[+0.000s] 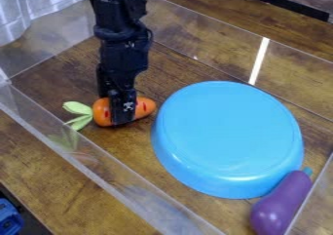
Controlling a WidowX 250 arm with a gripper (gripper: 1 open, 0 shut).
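Observation:
An orange toy carrot point(138, 109) with pale green leaves lies on the wooden floor of a clear-walled enclosure, left of centre. My black gripper point(117, 107) is down on the carrot, its fingers over the orange body. The dark fingers overlap, so whether they are shut on it is not clear.
A large blue upturned bowl or disc point(224, 137) fills the right middle. A purple toy eggplant point(279, 205) lies at the lower right. Clear plastic walls run along the left and back. Bare wood is free behind the carrot.

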